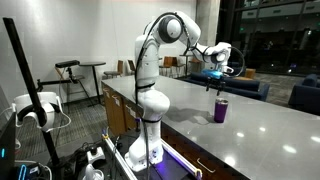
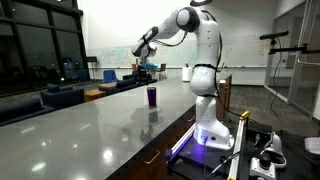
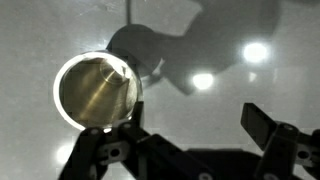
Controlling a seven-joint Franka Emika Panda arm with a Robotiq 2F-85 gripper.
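A purple cylindrical container [image 1: 221,111] stands upright on the grey table. From the wrist view, its round mouth [image 3: 97,91] is open toward the camera, and the metallic-looking inside appears empty. My gripper is open, its two black fingers wide apart with only bare tabletop between them. The left finger overlaps the lower right of the container's rim in that view; the container itself lies left of the gap. Both exterior views show the gripper [image 2: 142,76] raised above the table, higher than the container [image 2: 152,97] and apart from it.
Around the container the long grey tabletop [image 1: 265,135] is clear, with bright reflections. Drawers [image 1: 180,163] run along the table's side by the arm base [image 1: 146,150]. Dark sofas [image 1: 305,95] stand beyond the far edge.
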